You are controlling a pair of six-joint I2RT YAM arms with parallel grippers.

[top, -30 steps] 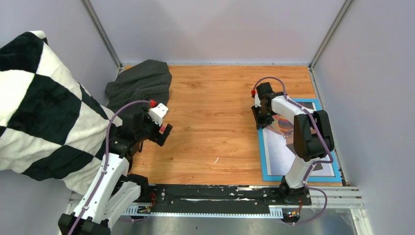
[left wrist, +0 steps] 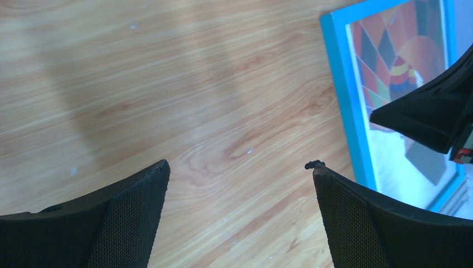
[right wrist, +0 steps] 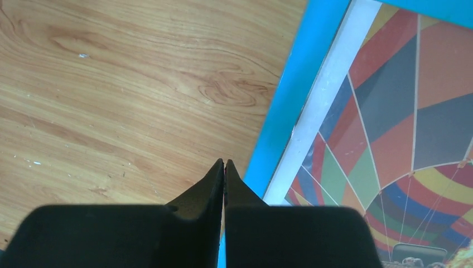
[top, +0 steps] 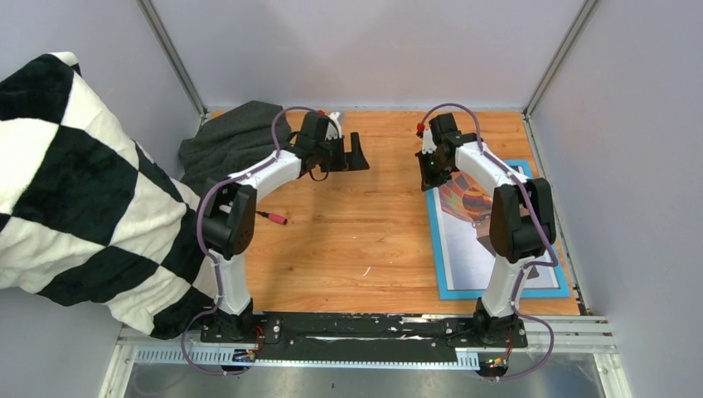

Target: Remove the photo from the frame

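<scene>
The blue frame (top: 433,249) with a hot-air balloon photo (top: 467,200) lies on the table's right side; in the right wrist view its blue edge (right wrist: 298,84) borders a white strip and the photo (right wrist: 390,111). My left gripper (top: 355,149) hangs open over bare table, left of the frame, with nothing between its fingers. My right gripper (top: 427,174) is at the frame's upper left edge; in the right wrist view its fingertips (right wrist: 218,167) are close together beside that edge, with no object visible between them.
A grey cloth (top: 224,145) and a checkered cloth (top: 83,207) fill the left. A pink-handled tool (top: 275,218) lies near them. The middle of the table (top: 356,240) is clear.
The left arm has swung up and right toward the middle. The right gripper and the frame have shifted slightly toward the back of the table.
</scene>
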